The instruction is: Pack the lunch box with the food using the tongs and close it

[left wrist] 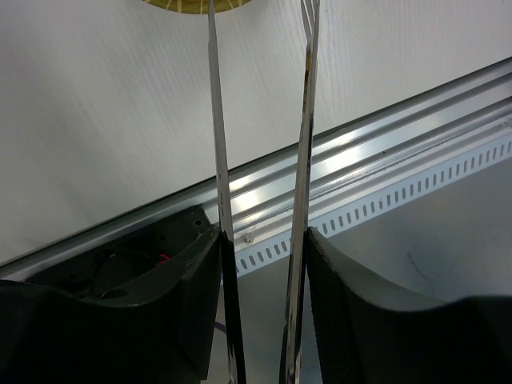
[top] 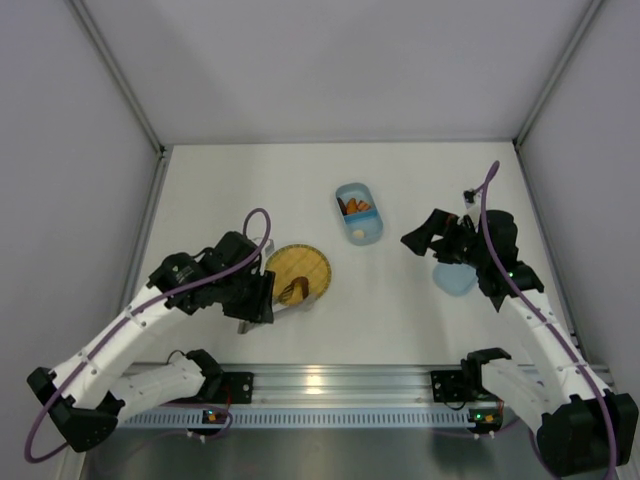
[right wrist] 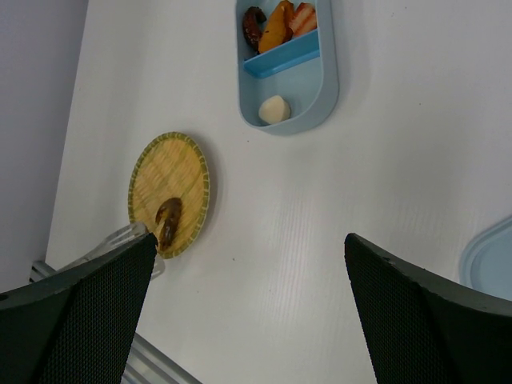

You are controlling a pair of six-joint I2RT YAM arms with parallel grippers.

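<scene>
My left gripper [top: 260,312] is shut on a pair of metal tongs [left wrist: 220,120], whose two arms stand apart in the left wrist view. In the right wrist view the fork-like end of the tongs [right wrist: 126,238] reaches the near edge of a round yellow plate [right wrist: 152,172], close to a curved brown piece of food [right wrist: 170,218]. Whether they touch cannot be told. A blue lunch box [top: 368,232] holds several food pieces [top: 352,206] behind its divider and one pale piece [right wrist: 274,110] in the nearer compartment. Empty and open, my right gripper [top: 418,236] hangs right of the box.
A pale blue lid-like piece [top: 455,280] lies on the table under the right arm. Bare white table [top: 380,310] stretches between plate and lid. A metal rail [top: 340,380] runs along the front edge.
</scene>
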